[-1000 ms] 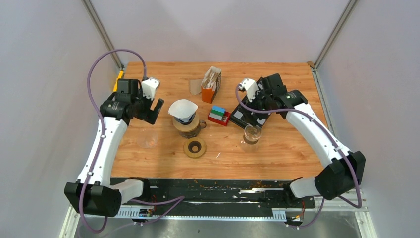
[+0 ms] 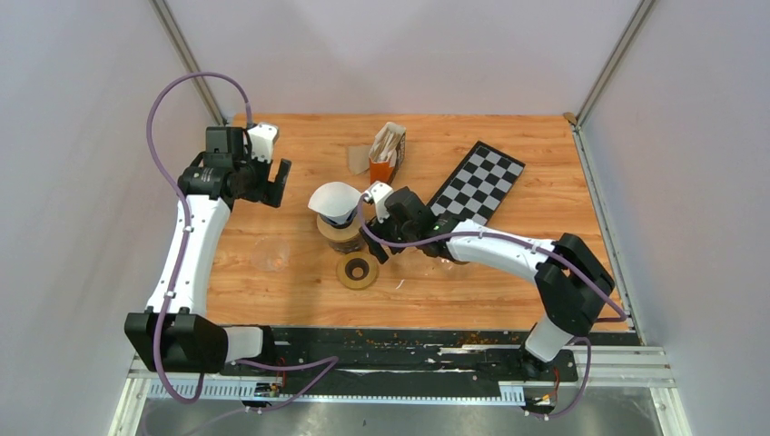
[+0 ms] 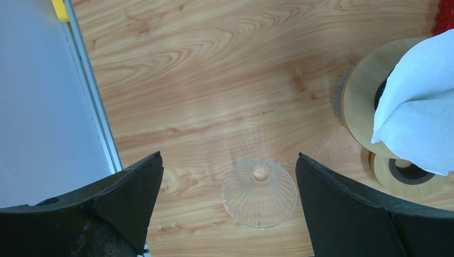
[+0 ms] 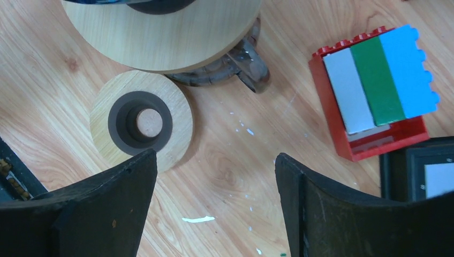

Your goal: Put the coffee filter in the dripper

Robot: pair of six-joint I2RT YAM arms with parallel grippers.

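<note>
A white paper coffee filter (image 2: 335,197) sits in the mouth of the dripper, its upper part standing out above the rim. The dripper's wooden collar (image 2: 337,235) rests on a glass server whose handle (image 4: 249,67) shows in the right wrist view. In the left wrist view the filter (image 3: 423,101) is at the right edge, apart from the fingers. My left gripper (image 2: 281,183) hangs open and empty to the left of the dripper. Just right of the dripper, my right gripper (image 2: 378,242) is open, nothing between its fingers, and covers the handle in the top view.
A wooden ring stand (image 2: 357,271) lies in front of the server. A clear plastic cone (image 3: 259,194) is on the table at left. A red box of coloured bricks (image 4: 369,91), an orange filter box (image 2: 388,154) and a checkered board (image 2: 481,184) stand behind or to the right.
My right gripper has swung left and slightly forward across the table to the dripper's side. The left gripper shifted slightly back and left. The filter has not moved.
</note>
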